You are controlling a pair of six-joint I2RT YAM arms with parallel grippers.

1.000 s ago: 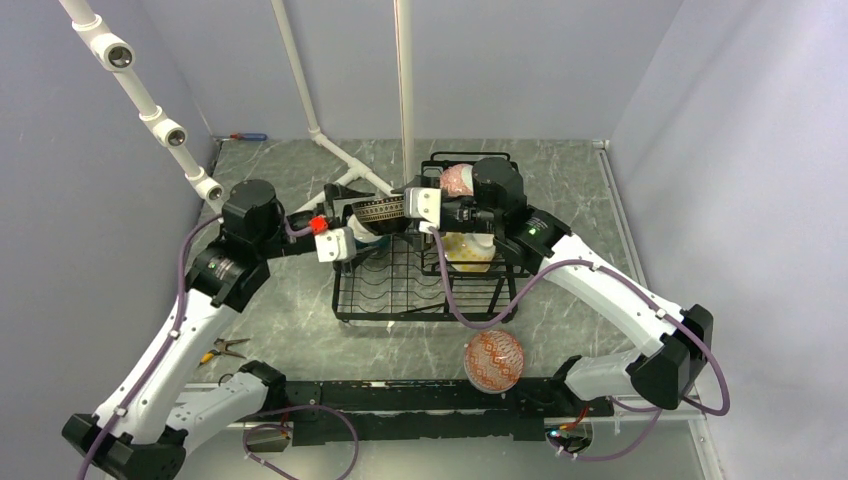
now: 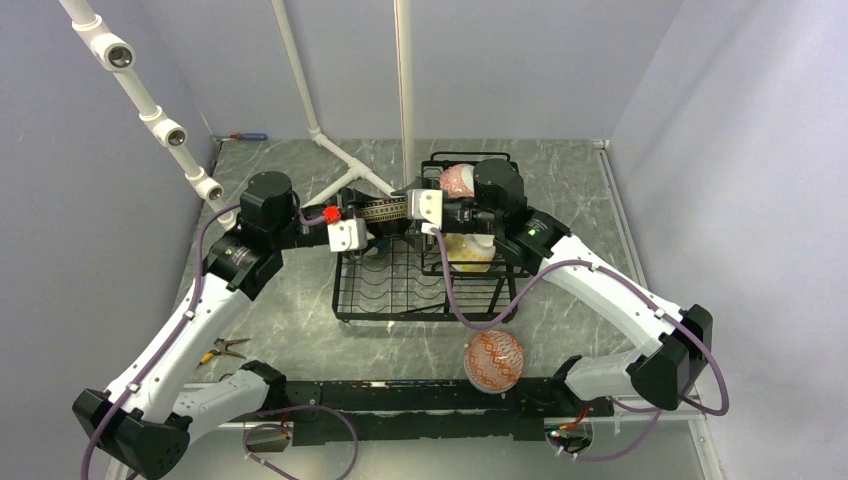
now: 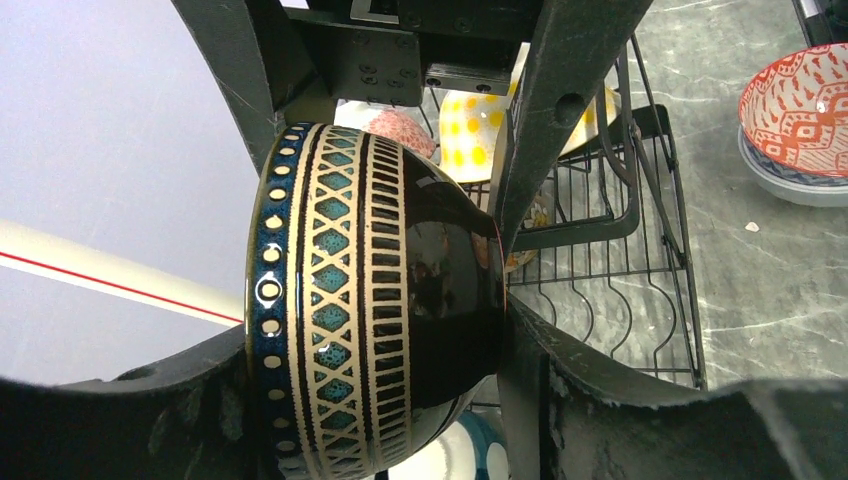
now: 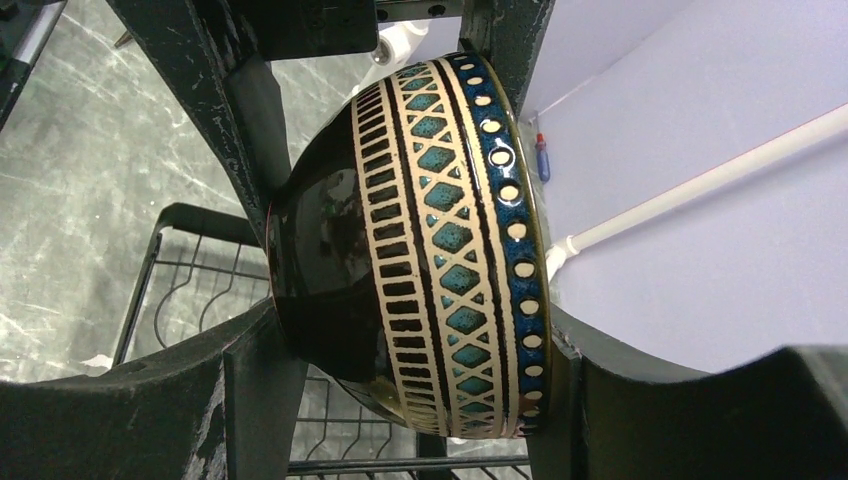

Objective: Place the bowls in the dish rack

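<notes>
A black bowl with a cream and teal banded pattern is held sideways above the rack, between my two grippers. My right gripper is shut on it. My left gripper has its fingers either side of the same bowl; whether they grip is hard to tell. The black dish rack below holds a yellow-dotted bowl and a pink bowl in its raised part, with a teal-and-white bowl lower down.
Red-patterned bowls sit stacked on the counter in front of the rack. White pipes run behind the rack. Pliers lie at the front left, a screwdriver at the back left.
The right arm stays put.
</notes>
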